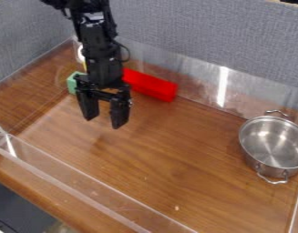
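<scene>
My black gripper (105, 111) hangs over the left rear of the wooden table, open, its two fingers apart with nothing visible between them. Behind it lie a red rectangular block (151, 86) to the right and a green item (73, 84) to the left, partly hidden by the arm. A small yellow and white object (82, 55) is mostly hidden behind the arm. A steel pot (272, 144) with two handles stands at the right edge.
Clear walls (212, 105) border the table at the back and front left. The middle and front of the wooden surface (151, 168) are bare.
</scene>
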